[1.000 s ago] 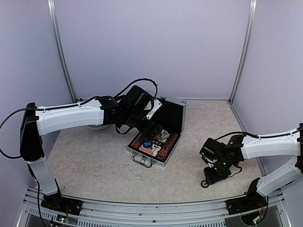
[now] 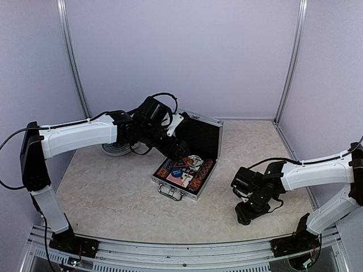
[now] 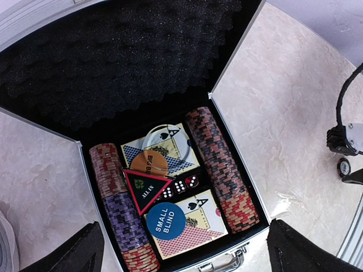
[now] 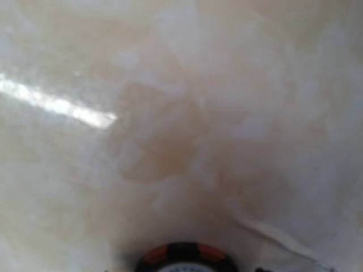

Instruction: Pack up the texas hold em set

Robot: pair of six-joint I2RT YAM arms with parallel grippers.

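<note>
The silver case [image 2: 191, 196] stands open at the middle of the table, its dark foam lid [image 3: 130, 54] raised. Inside lie chip rows [image 3: 217, 156], card decks [image 3: 198, 224], dice [image 3: 180, 186], a blue small-blind button [image 3: 166, 221], an orange button [image 3: 152, 162], a clear disc [image 3: 182, 141] and a triangular all-in marker [image 3: 145, 190]. My left gripper [image 2: 180, 152] hangs open above the case, empty. Low at the front right is my right gripper [image 2: 244, 220], over a loose black-and-orange chip [image 4: 186, 255]; small dark tips show apart on either side of it.
Behind the left arm a round dish-like object [image 2: 116, 149] is partly hidden. The table [image 2: 113, 198] is clear left of the case and between the case and the right arm. Its front edge is close to the right gripper.
My left gripper has drawn back slightly to the left above the case. The right gripper has moved a little left over the loose chip, which it now covers in the top view.
</note>
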